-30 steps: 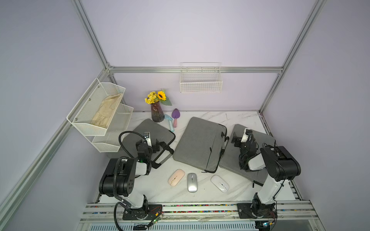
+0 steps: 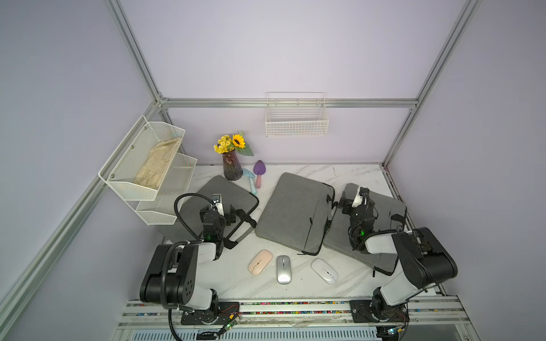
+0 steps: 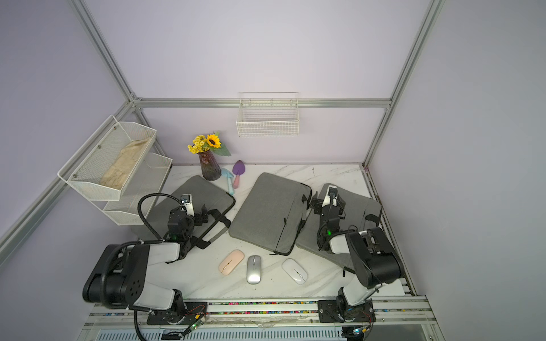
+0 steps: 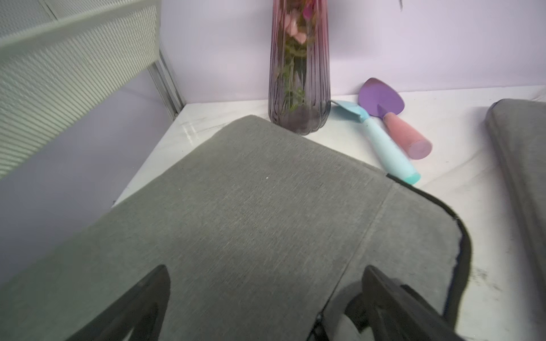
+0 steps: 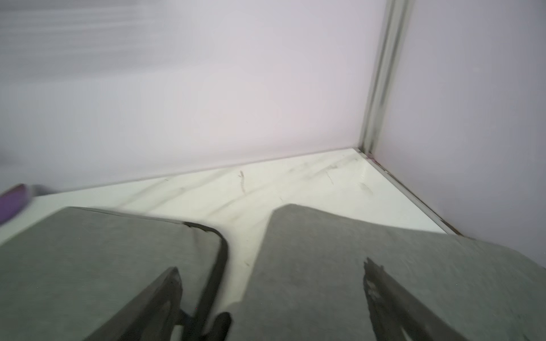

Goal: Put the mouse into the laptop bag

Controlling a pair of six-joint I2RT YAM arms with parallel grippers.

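Three mice lie in a row along the front of the table: pink (image 2: 260, 262), dark silver (image 2: 283, 268) and pale silver (image 2: 324, 270). Behind them are grey laptop bags: left (image 4: 250, 210), middle (image 2: 287, 210) and right (image 5: 307, 261). My left gripper hovers at the left bag, open, nothing between its fingers. My right gripper hovers at the right bag, also open and empty.
A flower vase (image 2: 232, 166), blue trowel (image 2: 252, 183) and purple trowel (image 2: 259, 168) stand or lie at the back. A two-tier white rack (image 2: 130, 190) is at left; a wire basket (image 2: 295, 128) hangs on the back wall.
Both arms have shifted: the right arm's rear link has moved right and toward the front, and the left's slightly. The mice and bags have not moved.
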